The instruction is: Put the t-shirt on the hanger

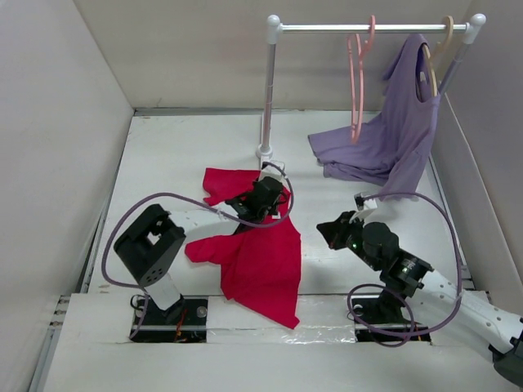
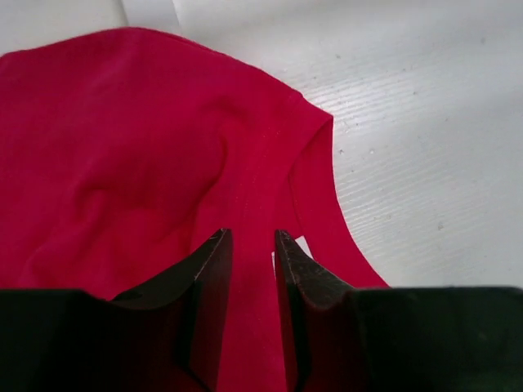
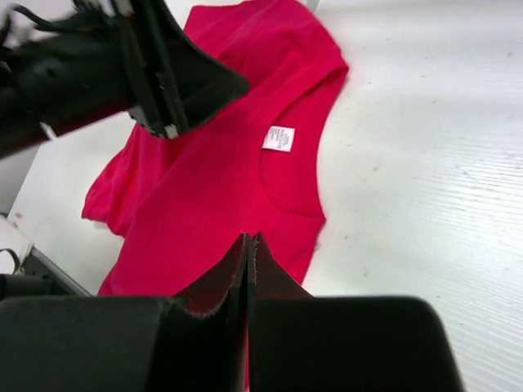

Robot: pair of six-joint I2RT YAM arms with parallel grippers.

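Note:
The red t shirt lies spread and rumpled on the white floor, with a white label near its neckline. My left gripper is open just above the shirt's upper right part, nothing between its fingers; its arm covers part of the shirt in the top view. My right gripper is shut with nothing showing between its fingers, at the right of the shirt in the top view. A pink hanger hangs from the rail.
A purple garment hangs on a wooden hanger at the rail's right, trailing onto the floor. The rack's left post stands behind the red shirt. Bare floor lies between the shirt and the purple garment.

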